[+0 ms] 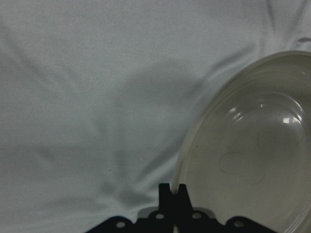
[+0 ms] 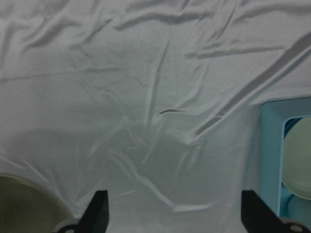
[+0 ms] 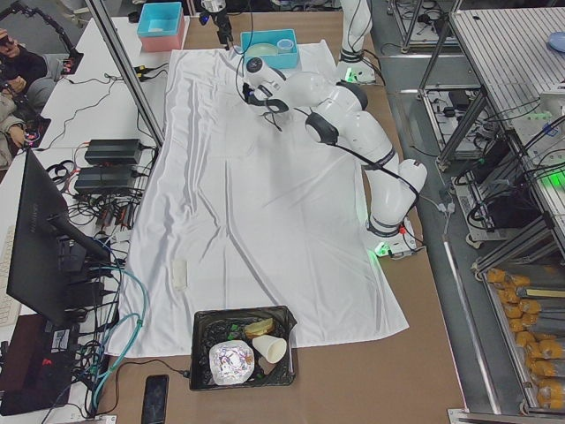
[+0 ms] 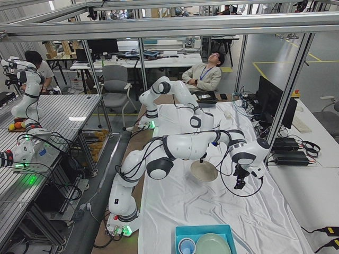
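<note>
A translucent beige bowl [image 4: 204,171] is held up above the white cloth by my left gripper, under the arms in the right camera view. In the left wrist view my left gripper is closed on the rim of this bowl [image 1: 252,165], its fingertips nearly together. My right gripper hangs open above the cloth with nothing between its fingers; part of the bowl [image 2: 26,204] is at its lower left. A blue bin [image 4: 180,230] holding a pale green plate [image 4: 213,246] and a cup [image 4: 186,246] stands at the near end.
A black tray [image 3: 202,349] with assorted items stands at the far end of the cloth. A monitor [image 3: 40,247] and cables line the side table. The middle of the cloth [image 3: 265,221] is clear.
</note>
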